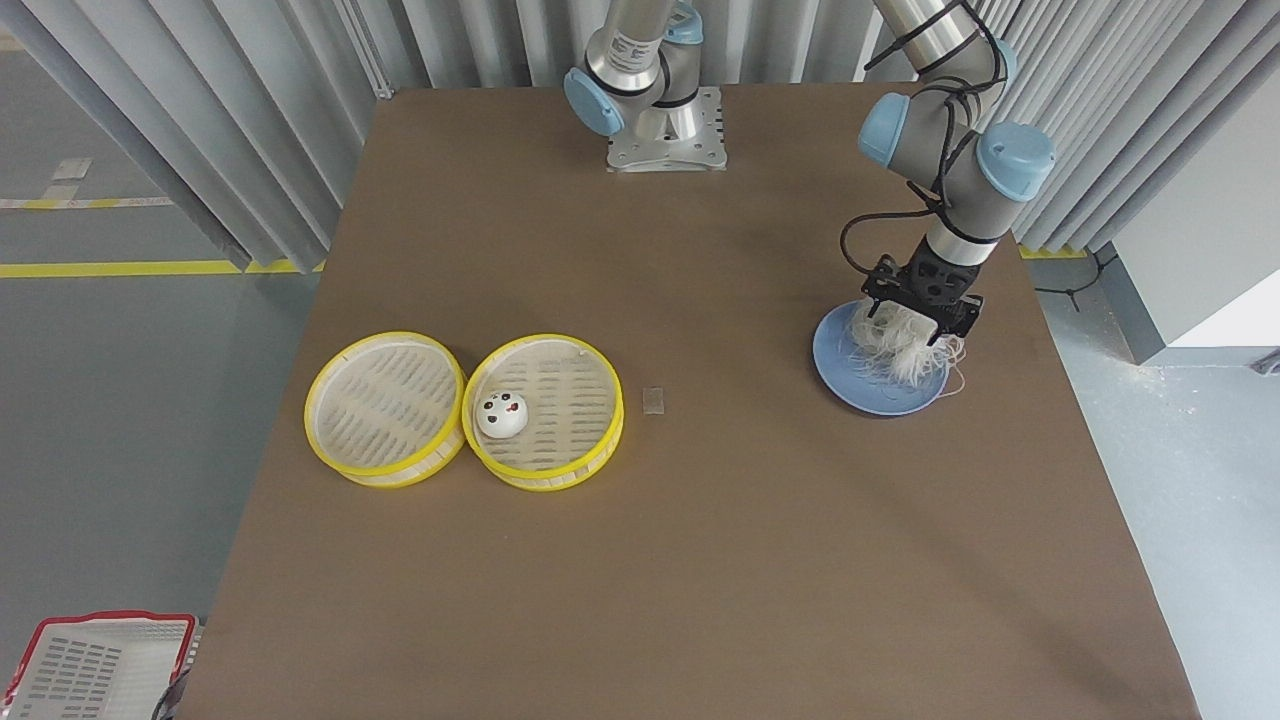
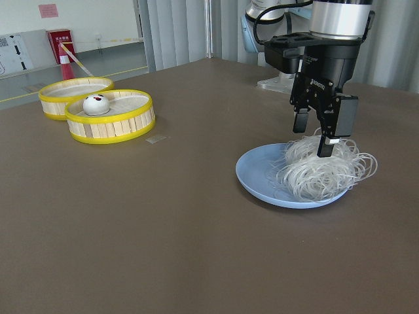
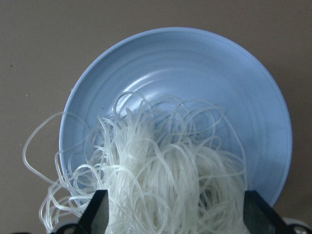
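Observation:
My gripper [image 1: 902,322] hangs low over a pile of white noodle-like strands [image 2: 324,171] on a light blue plate [image 1: 864,378] at the right of the table. Its fingers are spread apart, reaching down to the top of the strands. In the wrist view, the strands [image 3: 161,175] fill the lower part of the plate [image 3: 209,68] between the two dark fingertips, with some loops spilling over the left rim onto the table.
Two round yellow-rimmed steamer baskets [image 1: 384,408] [image 1: 558,396] stand left of centre, the right one holding a white bun with a face [image 1: 501,414]. My own arm's base [image 1: 666,150] is at the back. The front of the table [image 1: 708,600] is clear.

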